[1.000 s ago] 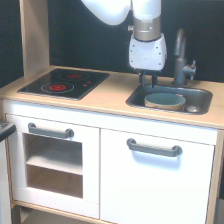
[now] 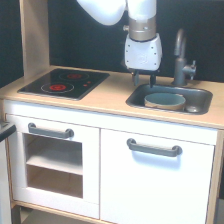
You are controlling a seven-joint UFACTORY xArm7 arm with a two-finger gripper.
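My gripper [image 2: 144,82] hangs over the left part of the sink, fingers pointing down. Its two dark fingers stand apart, and nothing shows between them. A blue-green bowl or pan with a tan side [image 2: 165,102] rests in the dark sink basin [image 2: 203,97]. It lies below and slightly right of the fingertips. Whether the fingers touch its rim cannot be made out at this size.
The grey metal faucet [image 2: 180,58] rises behind the sink, just right of my gripper. A black stove top with two red rings [image 2: 64,83] is at the left. Bare wooden counter [image 2: 108,93] lies between stove and sink. Below are an open shelf [image 2: 55,155] and a white door [image 2: 150,180].
My gripper has shifted slightly left, and its fingers look a little farther apart. The bowl or pan remains in the sink.
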